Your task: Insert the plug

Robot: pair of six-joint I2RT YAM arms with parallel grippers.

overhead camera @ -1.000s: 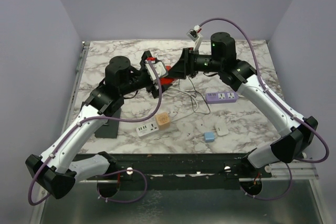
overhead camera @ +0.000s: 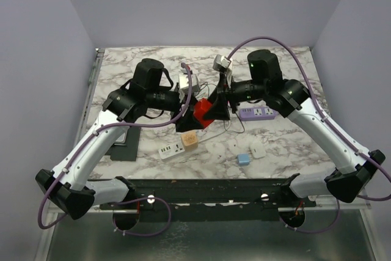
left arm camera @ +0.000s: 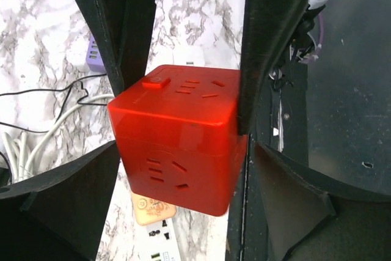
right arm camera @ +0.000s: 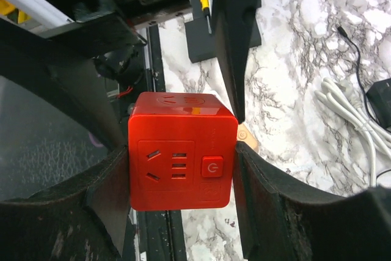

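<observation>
A red cube socket (overhead camera: 203, 112) with slots and a power button hangs in the air between both grippers, above the table. In the left wrist view the red cube (left arm camera: 173, 139) sits between my left gripper's fingers, with the other gripper's dark fingers above it. In the right wrist view the red cube (right arm camera: 181, 169) sits between the fingers of my right gripper, with the left one's fingers reaching to it from behind. Whether either gripper is closed tightly on it cannot be told. No separate plug is clearly visible at the cube.
On the marble table (overhead camera: 287, 145) lie a white power strip (overhead camera: 172, 150), a tan cube (overhead camera: 189, 139), a purple strip (overhead camera: 256, 113), a small blue block (overhead camera: 243, 159), cables and a dark pad (overhead camera: 125, 148). The table's front edge is below the grippers.
The red cube and both grippers have moved toward the table's front and turned, the cube now lower in the top view. Both arms have shifted position.
</observation>
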